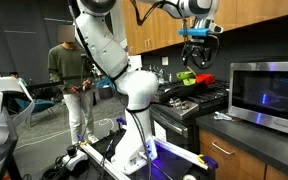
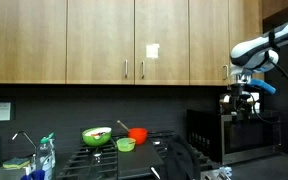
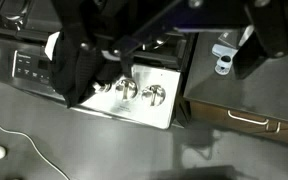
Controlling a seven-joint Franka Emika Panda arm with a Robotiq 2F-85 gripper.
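My gripper is high above the edge where the stove meets the dark counter. Its two dark fingers (image 3: 246,52) stand well apart in the wrist view, with no object visible between them. A small silver-and-white item (image 3: 223,60) lies on the counter below, close to the right finger; what it is cannot be made out. In the second exterior view, the gripper (image 2: 246,112) hangs in front of the microwave (image 2: 262,137). A black cloth (image 3: 79,68) drapes over the stove front, left of the silver knobs (image 3: 126,90).
On the stove sit a green bowl (image 2: 96,137), a red pot (image 2: 137,135) and a small green pot (image 2: 125,145). Wooden cabinets (image 2: 104,45) hang overhead. A bottle (image 2: 46,158) stands by the sink. Someone in light trousers (image 1: 80,112) is beyond the arm.
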